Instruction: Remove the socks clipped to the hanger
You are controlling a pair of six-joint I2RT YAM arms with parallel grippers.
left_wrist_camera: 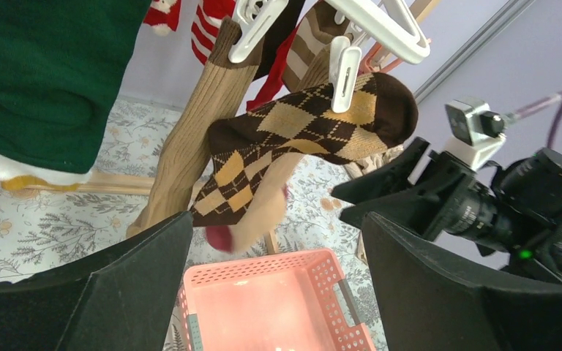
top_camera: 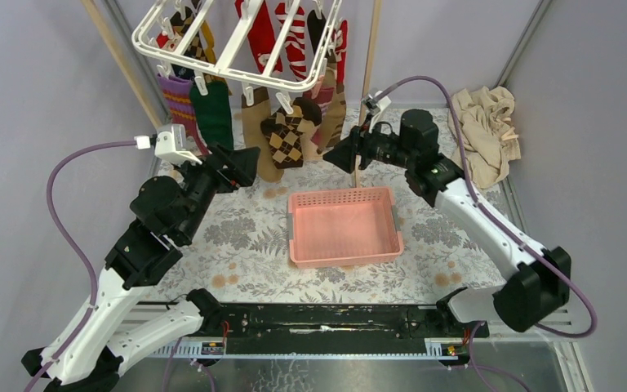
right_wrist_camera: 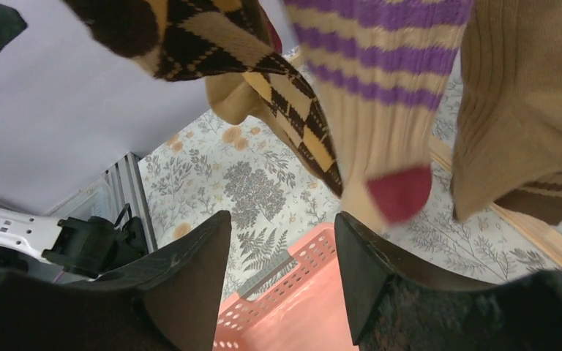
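Several socks hang from clips on the white hanger (top_camera: 227, 55). The cream sock with purple stripes (right_wrist_camera: 382, 80) hangs loose and blurred, its red toe low, beyond my right gripper. That gripper stands open, nothing between its spread fingers. A brown argyle sock (left_wrist_camera: 278, 146) is folded over sideways below a clip (left_wrist_camera: 345, 77) at the hanger's front corner, beside a plain tan sock (left_wrist_camera: 183, 139). My left gripper (top_camera: 249, 167) is open and empty, left of these socks. In the left wrist view a green sock (left_wrist_camera: 55, 73) hangs at upper left.
Below the socks, the pink basket (top_camera: 295, 245) sits empty on the floral floor covering (top_camera: 241, 237). A beige cloth heap (top_camera: 483, 135) lies at the right wall. Wooden poles (top_camera: 118, 61) stand by the hanger. Floor on both sides of the basket is clear.
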